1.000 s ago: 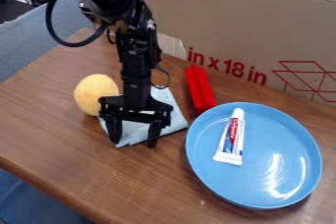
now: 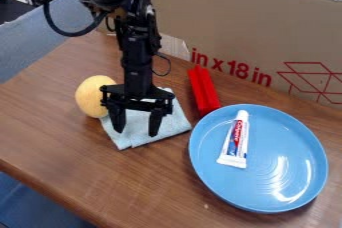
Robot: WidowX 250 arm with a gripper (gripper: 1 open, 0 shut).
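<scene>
My black gripper [image 2: 136,120] hangs over a folded pale blue cloth [image 2: 171,128] on the wooden table, its fingers pointing down and apart; whether anything is between them is hard to see. A yellow rounded object [image 2: 94,96] lies just left of the gripper, at the cloth's edge. To the right, a red object [image 2: 205,90] lies beside the cloth. A blue plate [image 2: 278,177] holds a white toothpaste tube [image 2: 235,139].
A cardboard box wall [image 2: 267,37] runs along the back. The table [image 2: 80,157] is clear at the front left and ends at the left toward a grey-blue surface.
My gripper has risen and moved back from its lower position toward the front of the cloth, showing more of the cloth beneath it. The other objects look unmoved.
</scene>
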